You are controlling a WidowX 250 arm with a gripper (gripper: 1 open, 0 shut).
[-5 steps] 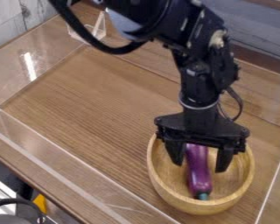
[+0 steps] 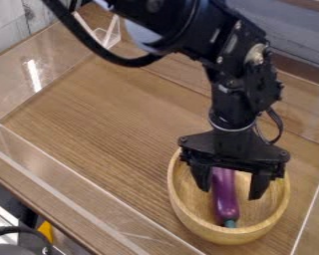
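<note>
The black gripper [image 2: 230, 175] hangs over a light wooden bowl [image 2: 193, 204] on the right of the table, its fingers open and spread to either side inside the rim. A purple elongated object with a teal tip [image 2: 226, 204] lies in the bowl below and between the fingers; the gripper hides part of it.
Bare wooden table [image 2: 103, 129] fills the left and middle. A clear edge strip runs along the left side, and a wall stands at the back. A black cable shows at the bottom left corner.
The gripper and arm have shifted very slightly; the bowl and purple object look unmoved.
</note>
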